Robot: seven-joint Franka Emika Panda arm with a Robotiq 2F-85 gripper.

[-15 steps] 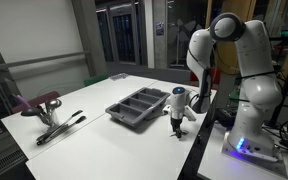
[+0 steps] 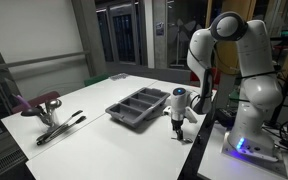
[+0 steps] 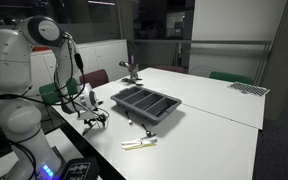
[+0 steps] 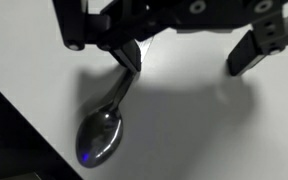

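Note:
A dark, shiny spoon (image 4: pixel 100 135) lies on the white table in the wrist view, its bowl towards the lower left. Its handle runs up to the left finger (image 4: pixel 129 55) and is partly hidden there. My gripper is open, fingers wide apart, with bare table between the tips. Whether the left fingertip touches the handle, I cannot tell. In exterior view 1 the gripper (image 2: pixel 179 137) points down, low over the table near its edge on the robot's side. Exterior view 2 shows the gripper (image 3: pixel 92 124) low at the left of the table.
A grey compartment tray (image 2: pixel 139 108) stands mid-table, beyond the gripper. At the left, a holder with utensils (image 2: pixel 47 107) stands near dark utensils (image 2: pixel 61 130). Light-coloured utensils (image 3: pixel 139 144) lie in front of the tray. Much of the white table (image 2: pixel 104 155) is clear.
The gripper has shifted very slightly over the last second, staying low over the table. The tray and the utensils at the left stay where they were.

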